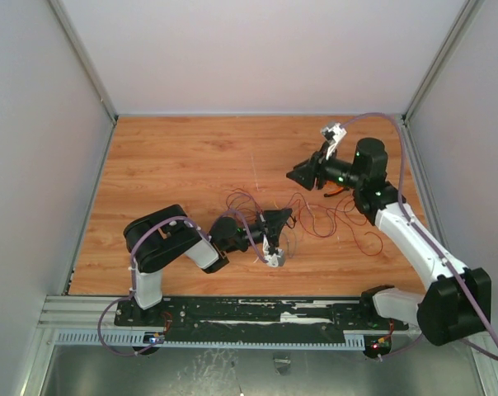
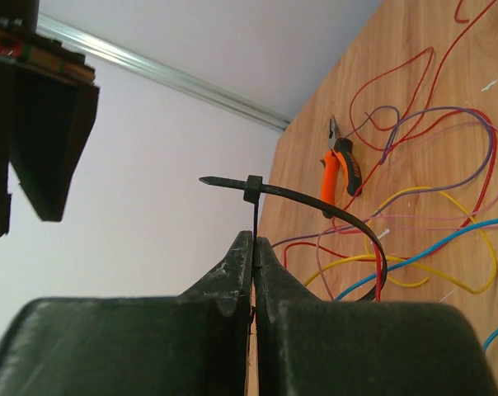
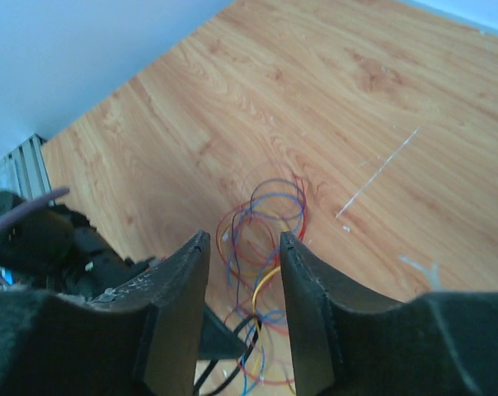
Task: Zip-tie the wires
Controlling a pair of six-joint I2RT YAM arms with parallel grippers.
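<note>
My left gripper is shut on a black zip tie [image 2: 301, 198], whose head [image 2: 253, 188] and short tail rise above the fingertips while its band curves down to the right. Coloured wires [image 2: 447, 231] lie loose on the table below, some seen behind the band. My right gripper is part open, with nothing between its fingers, hanging above and to the right of the left one in the top view. Orange-handled cutters [image 2: 330, 186] lie on the table beyond the wires.
The wooden table [image 1: 166, 157] is clear at the back left and middle. Walls border it at the back and sides, and a metal rail [image 1: 204, 338] runs along the front.
</note>
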